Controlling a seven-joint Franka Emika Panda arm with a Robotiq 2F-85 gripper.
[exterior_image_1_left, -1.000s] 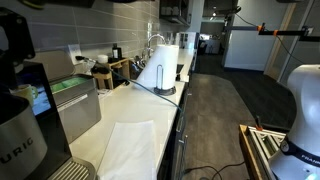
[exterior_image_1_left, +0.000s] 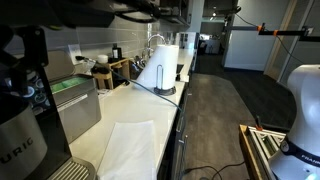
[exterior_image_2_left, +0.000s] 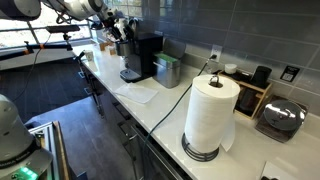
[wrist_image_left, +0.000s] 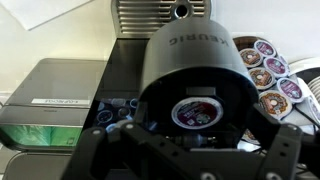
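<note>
A dark Keurig coffee maker (wrist_image_left: 195, 50) fills the middle of the wrist view, and its rounded front also shows at the left edge of exterior view 1. Inside its dark top opening a round coffee pod (wrist_image_left: 197, 113) with a printed lid shows from above. My gripper stands open over the machine's top, its dark fingers (wrist_image_left: 143, 112) apart on either side of the pod in the wrist view. Whether they touch the pod cannot be told. In exterior view 1 the gripper (exterior_image_1_left: 18, 82) is partly cut off, just above the machine.
Beside the machine stand a grey box (wrist_image_left: 50, 90) with a green front and a stack of printed coffee pods (wrist_image_left: 275, 75). A white sheet (exterior_image_1_left: 130, 150) lies on the counter. A paper towel roll (exterior_image_2_left: 211, 115) stands farther along it.
My arm and gripper have come down toward the top of the coffee maker. The machine, box and sheet stay where they were.
</note>
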